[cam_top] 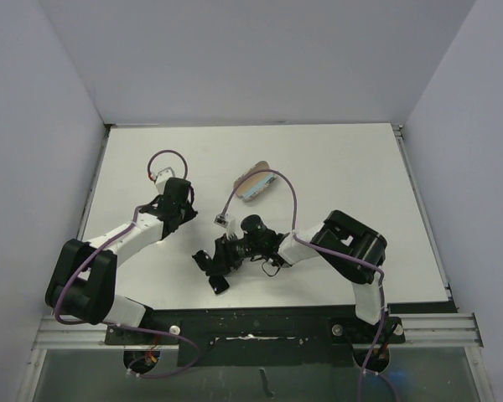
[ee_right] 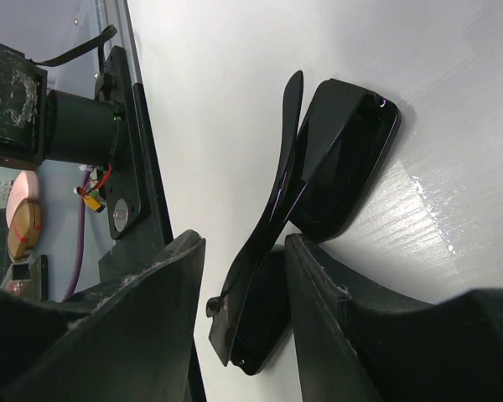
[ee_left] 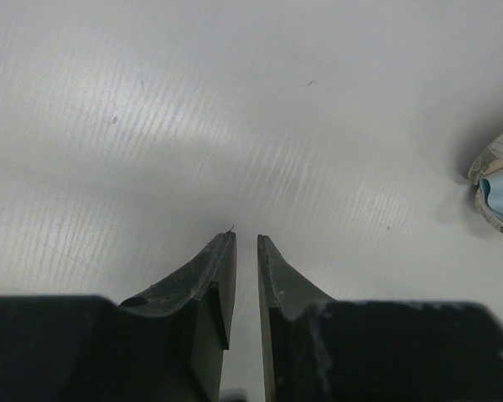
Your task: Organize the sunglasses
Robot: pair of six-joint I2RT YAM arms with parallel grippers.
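Observation:
The dark sunglasses (ee_right: 339, 159) lie on the white table near its front edge, with a temple arm folded slantwise across the lenses. In the top view a lens (cam_top: 219, 285) shows beside my right gripper (cam_top: 213, 266). Seen from the right wrist, the right gripper is partly open, its fingers on either side of the nearer lens and hinge; a gap shows at the left finger. Farther back stands an open case (cam_top: 256, 182) with a light-blue lining. My left gripper is shut over bare table, left of the case, with nothing seen between its fingertips.
A dark strip (cam_top: 260, 322) runs along the front edge, close to the sunglasses. Grey walls close off the left, back and right. The right and back parts of the table are clear.

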